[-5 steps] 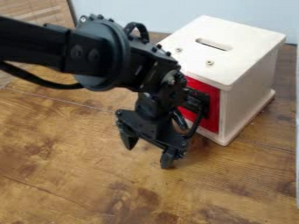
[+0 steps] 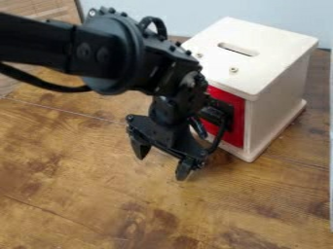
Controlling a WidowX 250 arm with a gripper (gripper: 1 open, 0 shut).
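My black gripper (image 2: 162,160) points down over the wooden floor, fingers apart and nothing visible between them. Just behind it on the right is a pale wooden box (image 2: 271,110) with a slot and small screws on its lid and a red panel (image 2: 227,100) on its front. My arm and wrist cover part of that red front.
Bare wood flooring (image 2: 104,204) fills the foreground and left. A white wall (image 2: 166,14) runs behind the box, and a lighter board lies at the far upper left.
My gripper has shifted very slightly, its fingertips a touch higher than before. The box has not moved.
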